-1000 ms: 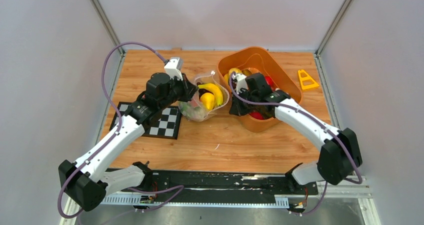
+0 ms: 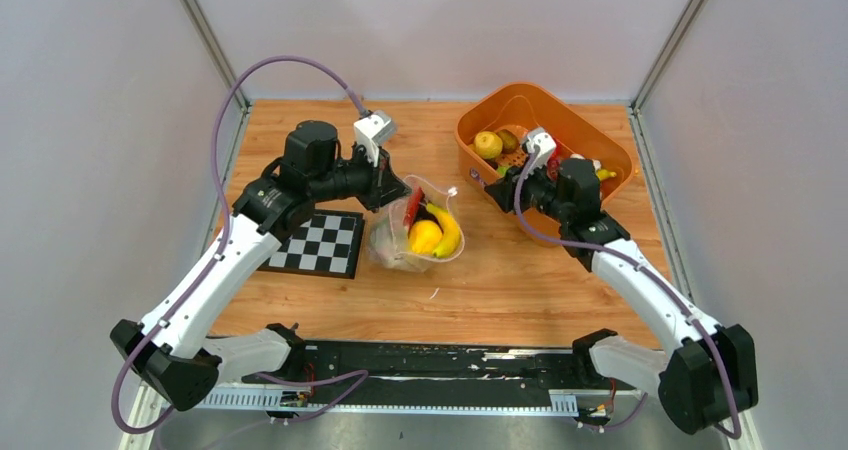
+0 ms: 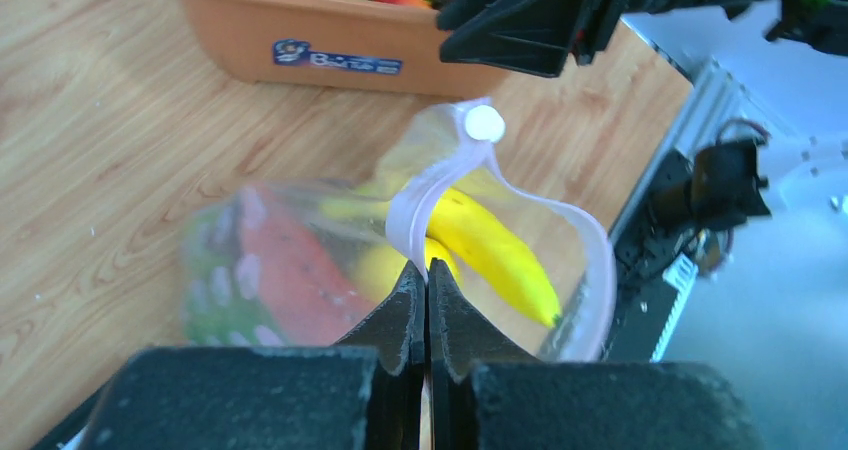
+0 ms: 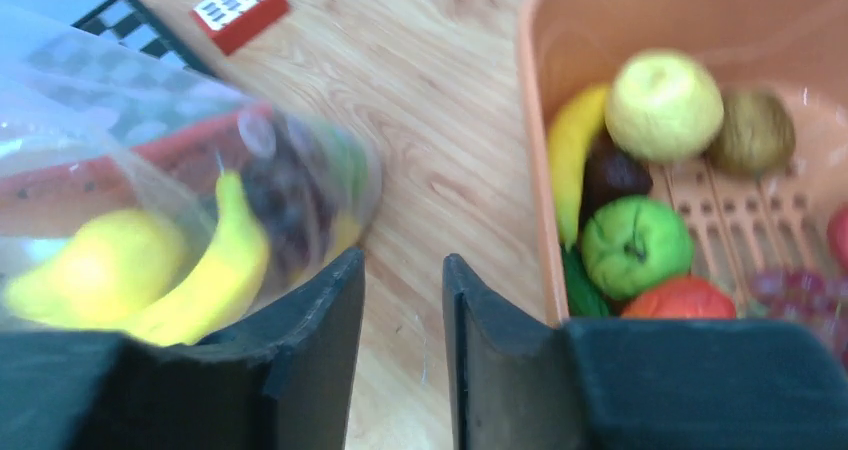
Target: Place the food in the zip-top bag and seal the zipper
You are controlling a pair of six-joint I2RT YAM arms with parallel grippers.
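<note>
The clear zip top bag [image 2: 403, 259] hangs from my left gripper [image 2: 404, 192], its mouth gaping. In the left wrist view, those fingers are shut on the thin bag rim [image 3: 604, 280], close by the white slider [image 3: 484, 123]. A banana [image 2: 449, 233], a rounded yellow fruit [image 2: 424, 237] and a long red piece [image 2: 413, 208] are inside, with darker food partly hidden behind them. My right gripper is part open and empty, between the bag and the orange bin [image 4: 541, 170] at its side.
The orange bin [image 2: 530, 94] holds several more play foods, including a yellow round one [image 2: 488, 144]. A checkered board [image 2: 315, 243] lies left of the bag. Bare table [image 2: 470, 305] stretches along the front.
The left gripper has raised the bag, and the food sits lower in the top view. The bin has shifted right. My right gripper has moved right.
</note>
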